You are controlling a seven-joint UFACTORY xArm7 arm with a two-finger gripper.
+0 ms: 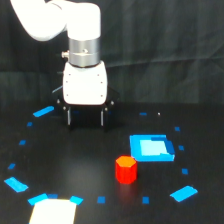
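Observation:
A red block [126, 170] with an orange, six-sided top stands upright on the black table, right of centre. Behind it lies a blue square tray or frame [135, 149] with a pale patch in its middle. My white gripper [85, 118] hangs above the table to the left of the block and farther back, pointing down. Its dark fingers stand well apart, one under each side of the hand, and nothing shows between them. Against the black background the fingertips are hard to make out.
A pale square [53, 212] lies at the front left edge. Blue tape strips [184, 193] and several small blue marks are spread over the table. Between the gripper and the red block the surface looks clear.

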